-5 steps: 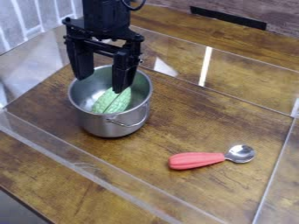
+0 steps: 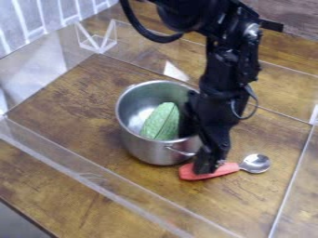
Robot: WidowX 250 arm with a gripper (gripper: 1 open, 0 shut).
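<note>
A metal pot stands mid-table with a green oblong object inside it. My black gripper has come down at the pot's right side, its fingertips low over the red handle of a spoon. The arm covers part of the pot's rim and part of the handle. Whether anything lies between the fingers is hard to see.
Clear panels edge the wooden table on the left, back, front and right. Bare wood is free to the left of the pot and to the right behind the arm.
My gripper has moved from above the pot down and right to the spoon's handle. The pot appears shifted somewhat to the right.
</note>
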